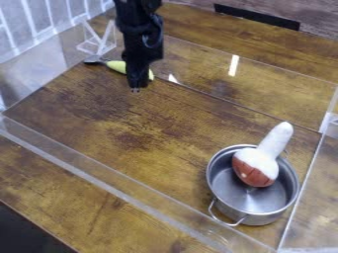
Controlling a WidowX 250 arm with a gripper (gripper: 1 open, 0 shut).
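Note:
The black gripper (136, 81) hangs at the upper left, just in front of a pale yellow-green elongated object (122, 67), partly hiding it; its fingers look close together, with nothing seen between them. A dark spoon-like utensil (94, 62) lies at that object's left end. A steel pot (248, 209) stands at the lower right, holding a white object with a red-brown end (268, 152) that leans over the pot's back rim.
Clear plastic walls (93, 150) border the wooden work surface (132, 128). The middle of the surface is bare. A dark strip (258, 16) is at the back.

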